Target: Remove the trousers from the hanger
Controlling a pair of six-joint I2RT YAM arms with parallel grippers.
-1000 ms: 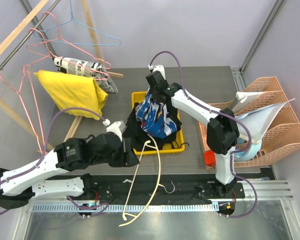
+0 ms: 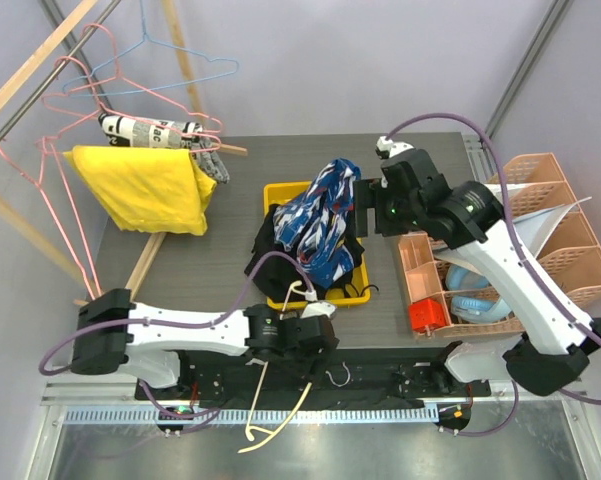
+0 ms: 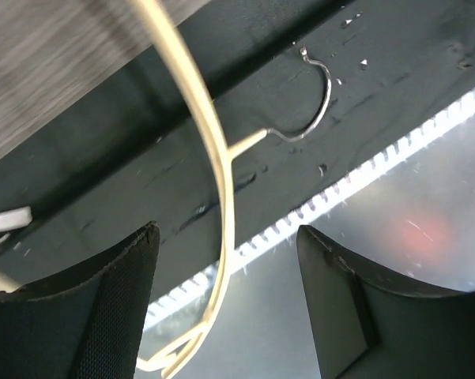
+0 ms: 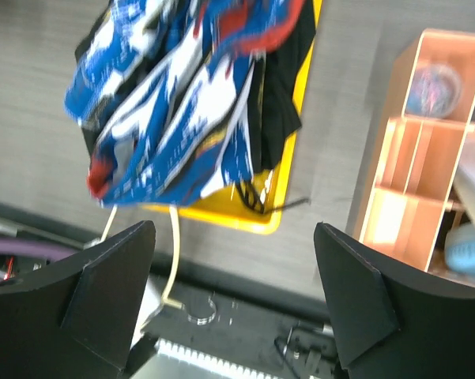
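The blue patterned garment [image 2: 318,228] lies with dark cloth in the yellow tray [image 2: 361,291]. Cream hangers [image 3: 205,110] with wire hooks lie over the tray's front and the dark table edge. My left gripper [image 2: 310,358] is low over them, open, with a hanger passing below between its fingers in the left wrist view. My right gripper [image 2: 372,208] hangs open at the tray's right, above the garment, holding nothing. A yellow garment [image 2: 140,188] hangs on the rack at the left.
An orange organiser basket [image 2: 570,270] with papers stands at the right, a red box [image 2: 427,316] at its front. Pink and blue hangers hang on the wooden rack. The grey table is clear around the tray's back.
My right gripper has lifted away from the garment toward the right. My left gripper has moved right and toward the front, down over the cream hangers.
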